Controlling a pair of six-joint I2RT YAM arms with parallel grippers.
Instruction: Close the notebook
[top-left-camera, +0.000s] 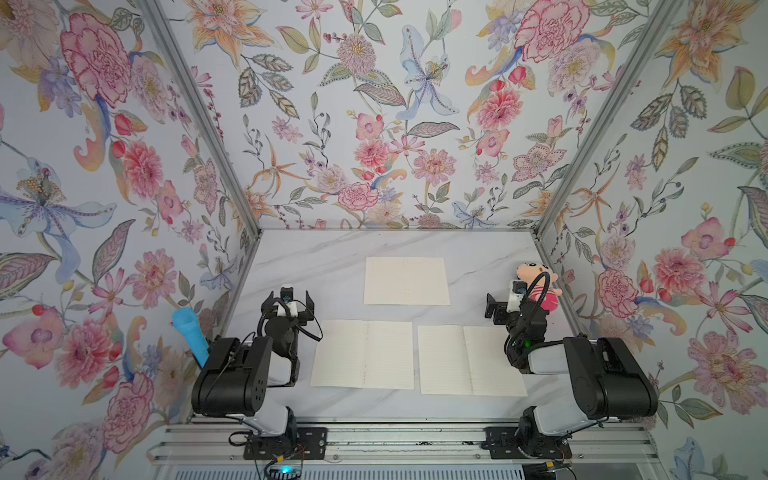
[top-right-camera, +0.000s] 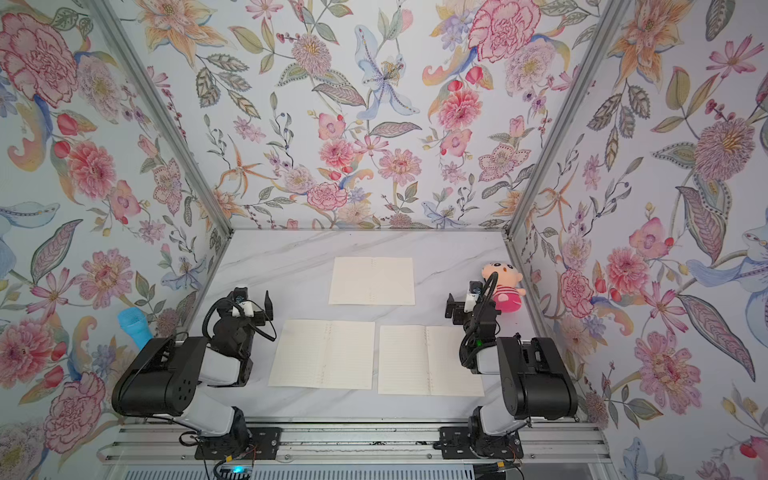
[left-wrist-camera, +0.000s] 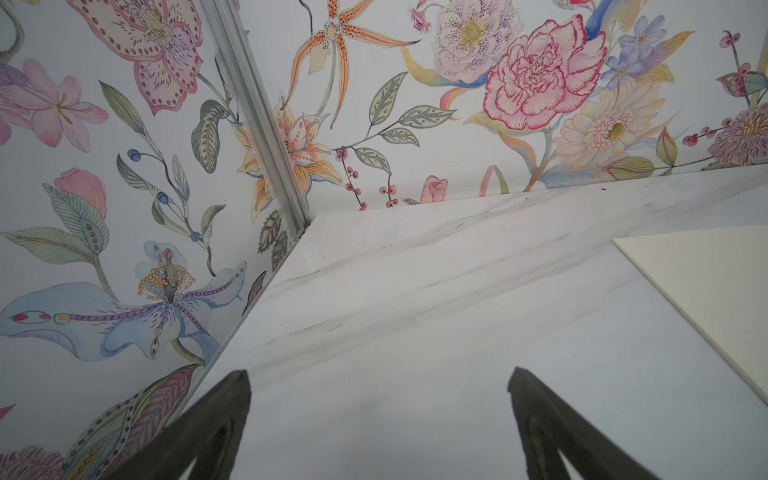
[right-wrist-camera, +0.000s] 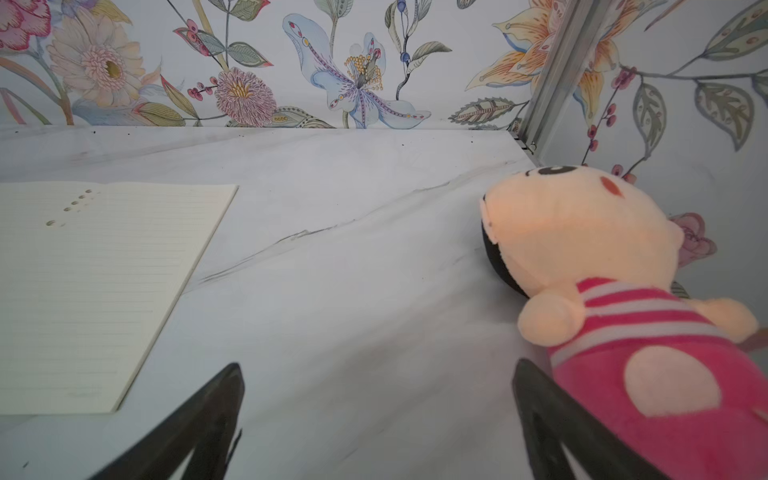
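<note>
Three notebooks lie spread flat on the white marbled table, their lined pages facing up. One notebook (top-left-camera: 406, 281) is at the back middle; its edge also shows in both wrist views. In front of it sit a left notebook (top-left-camera: 364, 354) and a right notebook (top-left-camera: 448, 360), side by side with a narrow gap. Left of the left notebook, my left gripper is open above bare table. My right gripper is open too, near the right notebook's far right corner, and the arm covers part of that page. Neither holds anything.
A plush doll (right-wrist-camera: 648, 320) in pink and stripes lies at the table's right edge, close by my right gripper. A blue cup-like object (top-left-camera: 189, 329) is at the far left, beside the left arm. Bare table surrounds the back notebook.
</note>
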